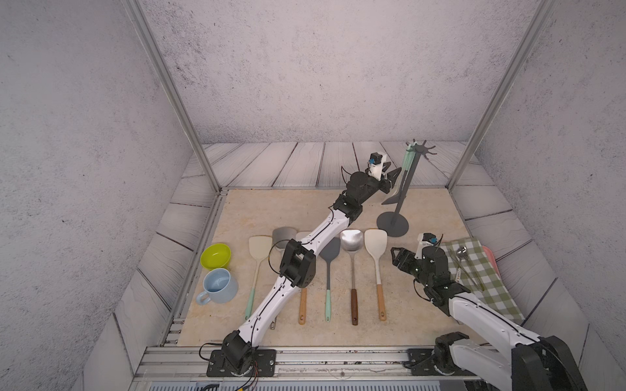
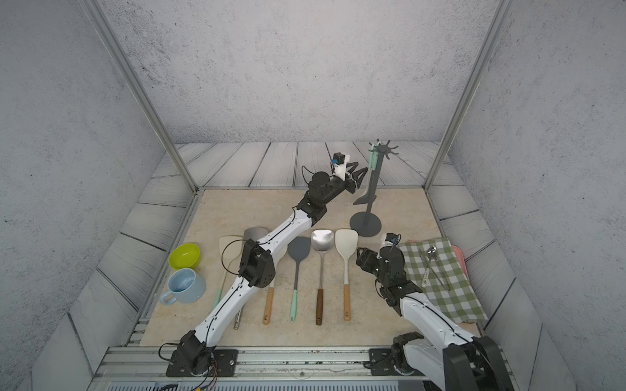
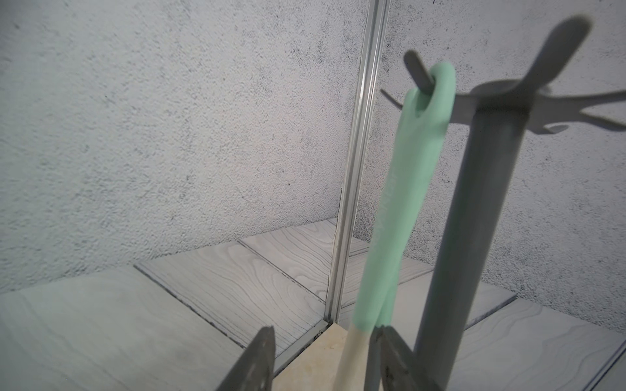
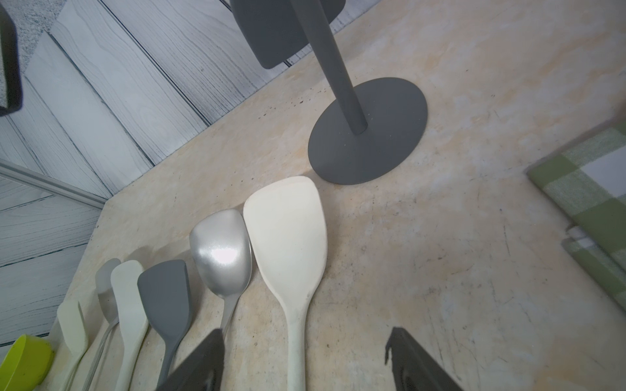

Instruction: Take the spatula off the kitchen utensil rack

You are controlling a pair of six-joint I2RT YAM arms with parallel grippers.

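Note:
A mint-green spatula handle (image 3: 401,202) hangs by its end loop from a hook of the grey utensil rack (image 1: 392,224). Its pale neck (image 3: 352,361) runs down between the fingers of my left gripper, nearer the right one. Those fingers stand apart, with a visible gap left of the neck; I see no grip on it. Close behind it, part of another mint handle (image 3: 388,306) shows. A grey blade (image 4: 270,29) hangs low by the pole. My right gripper stands open above the board, a white spatula (image 4: 290,234) lying beyond and below its fingers.
A row of several spatulas and ladles covers the middle board, including a steel ladle (image 1: 352,241). A green bowl (image 1: 216,256) and blue mug (image 1: 219,285) stand left. A checked cloth (image 1: 485,277) lies right. The board's back left is free.

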